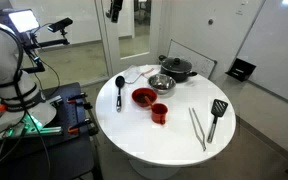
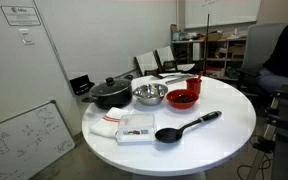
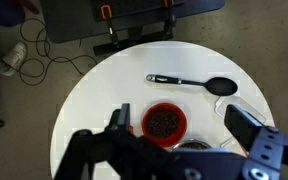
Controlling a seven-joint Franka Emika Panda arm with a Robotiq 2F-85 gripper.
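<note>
High above the white round table [image 1: 124, 125], my gripper is open and empty, its fingers spread wide in the wrist view; part of it shows at the top of exterior view 1. Below it is a red bowl [image 3: 164, 122] with dark contents. A black ladle [image 3: 194, 82] lies near a clear box [image 2: 137, 128]. Beside the red bowl stands a red cup [image 1: 159, 113]. The silver bowl [image 1: 162, 82] and lidded black pot [image 1: 177, 68] are behind. Tongs [image 1: 197, 129] and a black slotted spatula [image 1: 217, 116] lie at the right side.
A white cloth [image 2: 108, 121] lies beside the clear box. The table's front part is mostly bare in exterior view 1. The robot's base stands on a dark bench [image 1: 59, 140] to the left. A whiteboard [image 2: 26, 142] leans on the wall.
</note>
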